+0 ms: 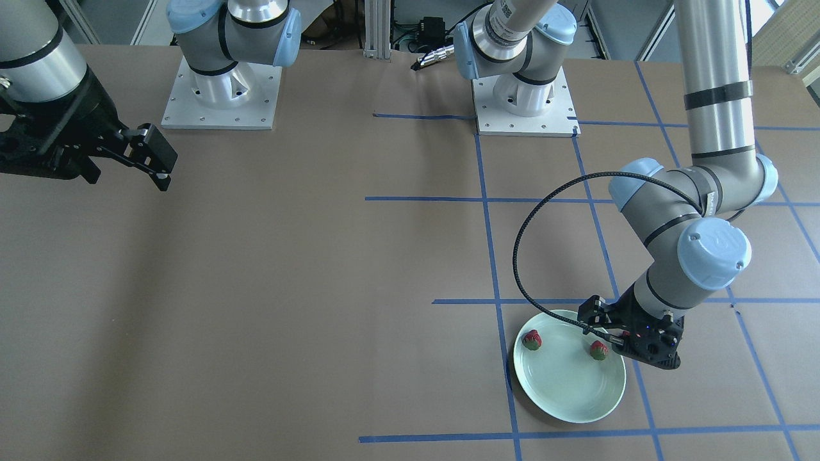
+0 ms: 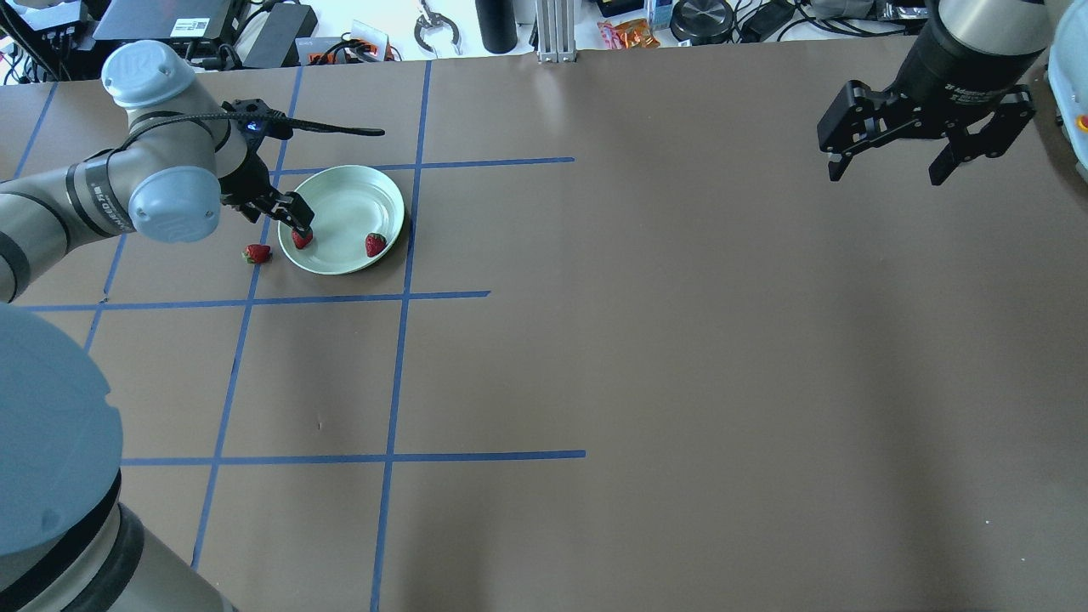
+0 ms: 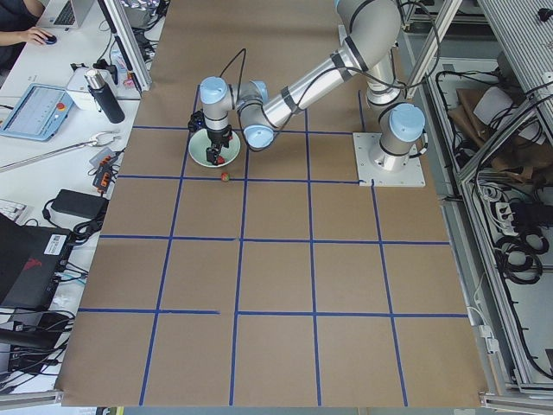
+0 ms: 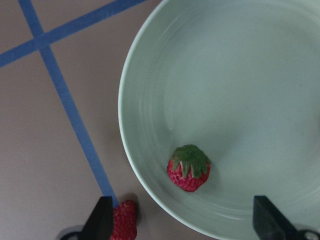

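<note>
A pale green plate (image 1: 561, 384) holds two strawberries, one (image 1: 532, 340) left, another (image 1: 599, 351) right in the front view. A third strawberry (image 2: 256, 254) lies on the table just outside the rim, and shows at the lower left of the wrist view (image 4: 124, 220). My gripper hangs low over the plate's edge, fingers apart and open, nothing held between them; one plate strawberry (image 4: 188, 170) sits between and beyond the fingertips in that view.
Another black gripper (image 2: 923, 127) hangs at the top right of the top view. Two arm bases (image 1: 524, 119) stand at the back in the front view. Most of the taped table (image 3: 346, 277) is clear; equipment lines its edges.
</note>
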